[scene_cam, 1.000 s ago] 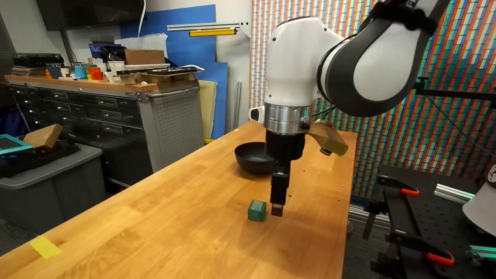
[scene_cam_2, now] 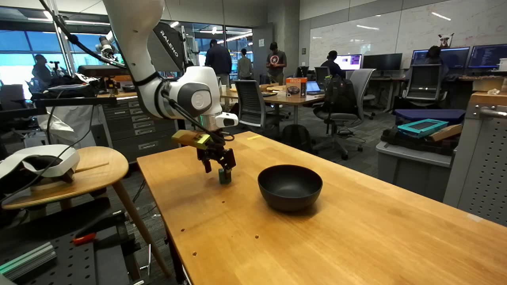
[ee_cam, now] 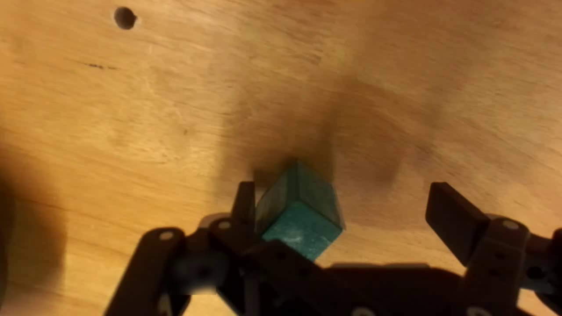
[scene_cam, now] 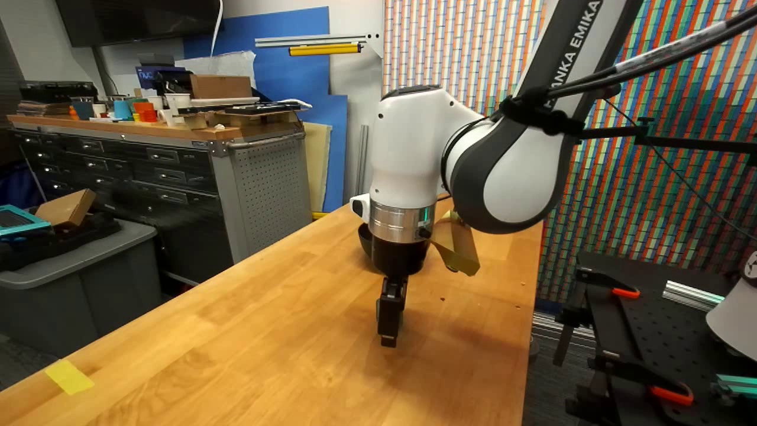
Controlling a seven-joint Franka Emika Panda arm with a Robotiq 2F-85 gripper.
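Observation:
A green cube (ee_cam: 303,229) sits on the wooden table between my fingers in the wrist view, close against the left finger (ee_cam: 244,202) and well apart from the right one. My gripper is open around it, low over the table. In exterior view 2 the cube (scene_cam_2: 224,176) shows below one fingertip of the gripper (scene_cam_2: 218,168). From exterior view 1 my gripper (scene_cam: 388,341) hides nearly all of the cube. A black bowl (scene_cam_2: 290,187) stands upright on the table, mostly hidden behind the arm in exterior view 1.
Bare wooden tabletop (scene_cam: 284,341) surrounds the cube, with a yellow tape strip (scene_cam: 68,376) near one edge. A black work surface with clamps (scene_cam: 674,333) stands beyond the table's right side in exterior view 1.
My arm has moved left and lower in exterior view 1, from beside the cube to around it. The cube, in plain sight before, is now largely hidden there.

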